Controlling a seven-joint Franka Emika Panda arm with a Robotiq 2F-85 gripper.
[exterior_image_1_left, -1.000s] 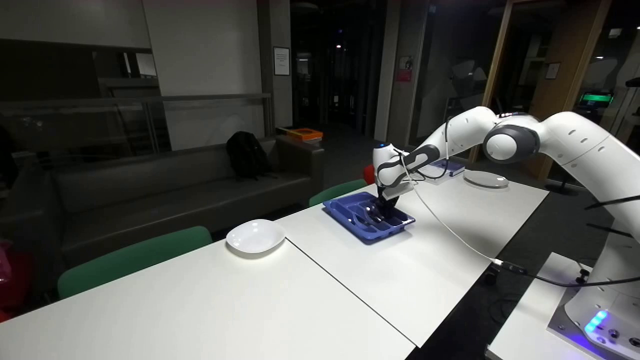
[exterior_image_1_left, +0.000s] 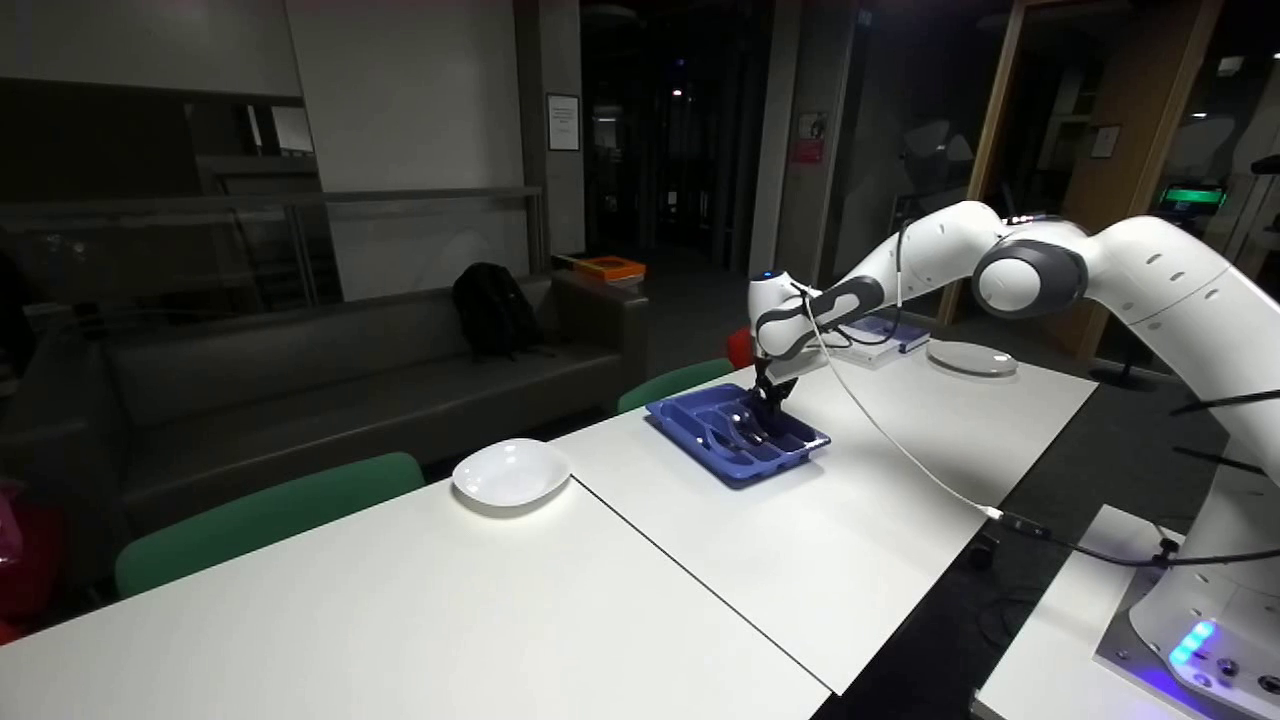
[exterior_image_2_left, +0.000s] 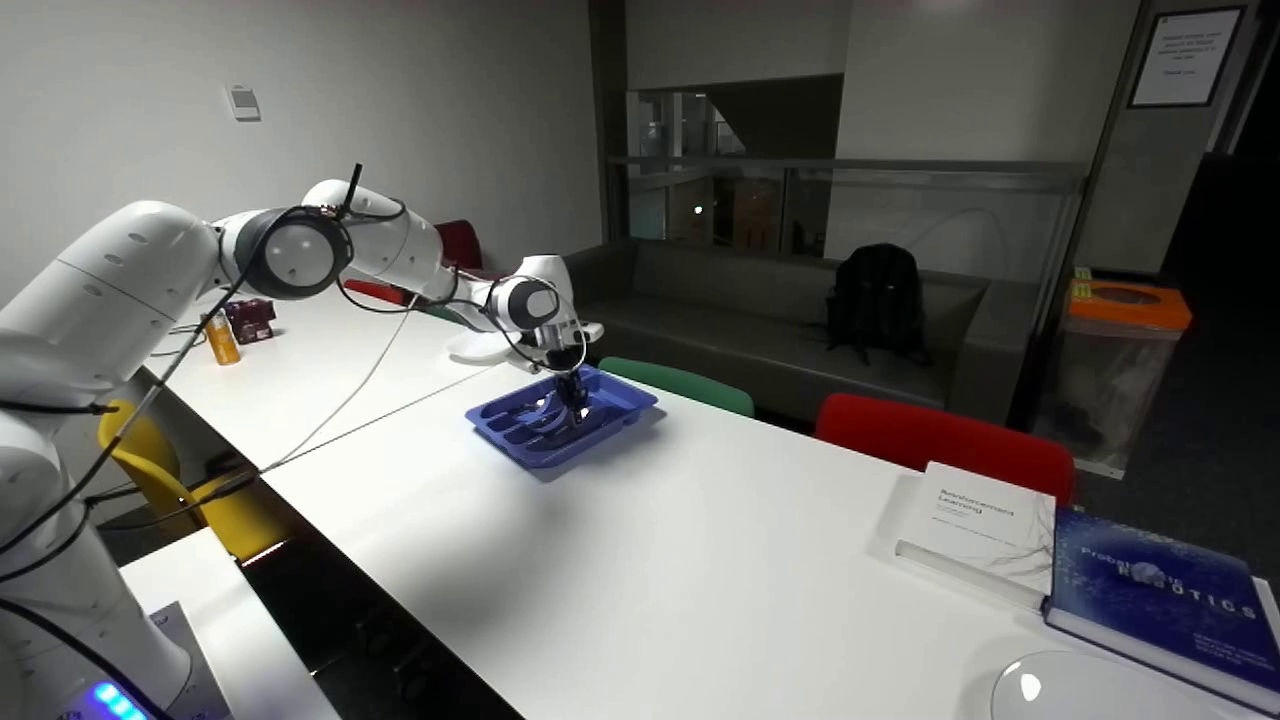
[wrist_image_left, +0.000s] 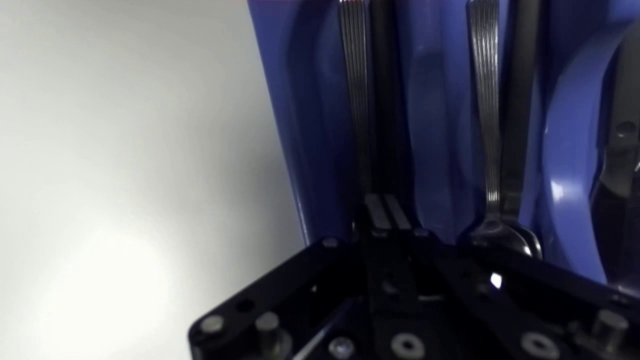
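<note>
A blue cutlery tray (exterior_image_1_left: 686, 437) lies on the white table, seen also in exterior view 2 as the tray (exterior_image_2_left: 537, 460). My gripper is over one of its outer compartments, fingertips together. Nothing shows clearly between them. A ribbed metal handle (wrist_image_left: 356, 66) runs up to the fingertips from the far end; its other end is hidden under the gripper. In a neighbouring compartment rests a spoon (wrist_image_left: 489, 108), bowl toward me. Dark cutlery (wrist_image_left: 624, 120) fills part of the compartment to the right. Exterior view 1 has the gripper (exterior_image_1_left: 770, 402) at the tray's right part.
A white plate (exterior_image_1_left: 512, 473) stands left of the tray, and a grey plate (exterior_image_1_left: 972, 358) at the table's far end. Books (exterior_image_2_left: 978, 528) lie near the latter. A white cable (exterior_image_1_left: 894, 438) hangs across the table from the arm. Between tray and books, the tabletop is clear.
The arm has risen a little over the last second, and the gripper's body is slightly higher above the tray. Tray and plates have kept their places.
</note>
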